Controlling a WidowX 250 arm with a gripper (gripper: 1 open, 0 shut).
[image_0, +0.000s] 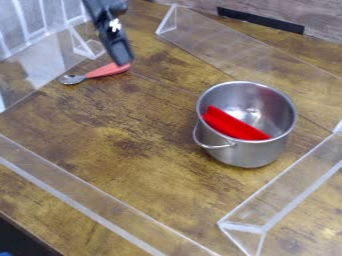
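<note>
My gripper (118, 52) hangs at the top left, blurred, above a spoon-like utensil (100, 73) with a red handle and metal head lying on the wood. Nothing shows held in it; whether its fingers are open or shut is too blurred to tell. A steel pot (243, 151) with a side handle stands on the right, holding a long red object (233, 124).
Clear plastic barriers border the wooden table (134, 160) at the left, top right, bottom left and lower right. The middle of the table is clear.
</note>
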